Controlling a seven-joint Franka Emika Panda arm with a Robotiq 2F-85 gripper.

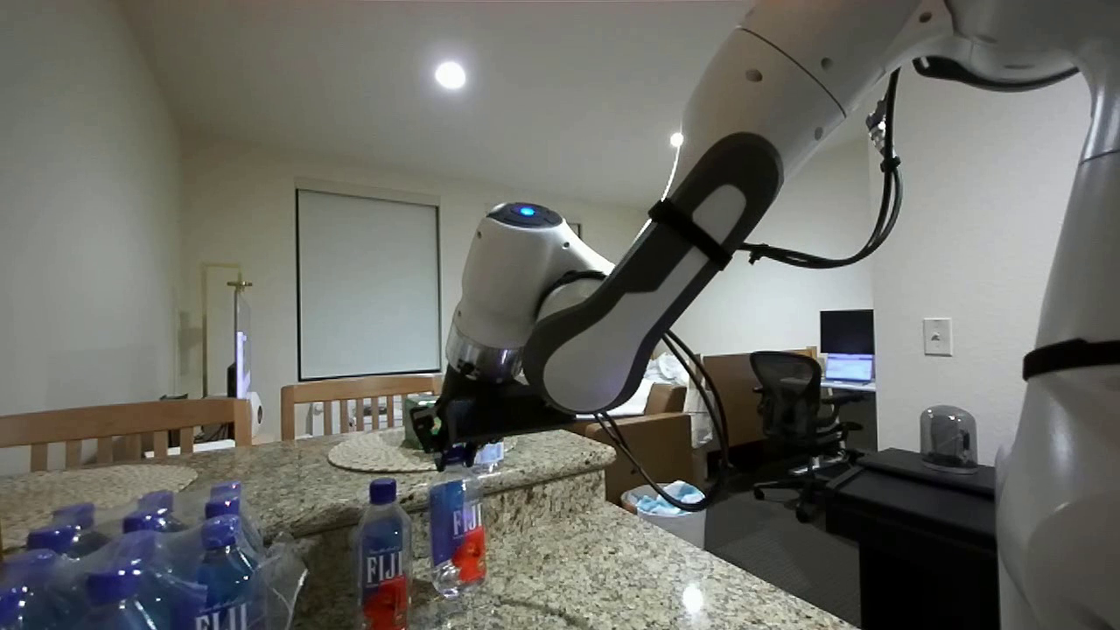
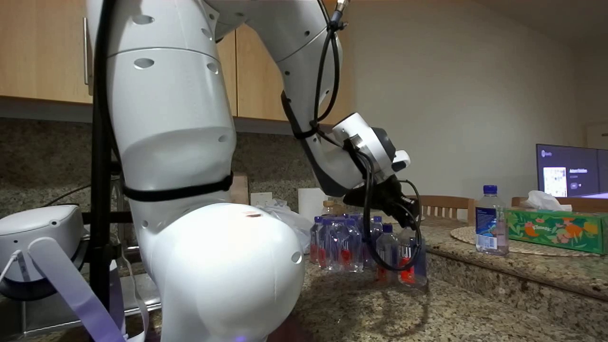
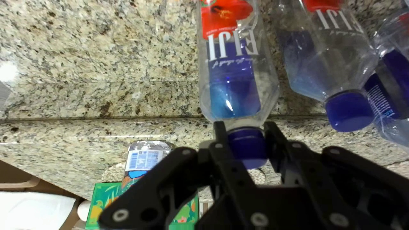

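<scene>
My gripper is shut on the blue cap of a clear Fiji bottle with a red and blue label. In exterior view 1 that bottle hangs cap-up, slightly tilted, at the lower counter near the raised ledge; whether its base touches the counter I cannot tell. Another Fiji bottle stands just to its left there, and the wrist view has this neighbour on the right, apart from the held one. A further bottle stands on the raised ledge, in front of a green tissue box.
Several plastic-wrapped bottles crowd the left of the lower counter. The raised granite ledge runs behind, with a woven placemat on it. Bare counter lies to the right of the held bottle in exterior view 1.
</scene>
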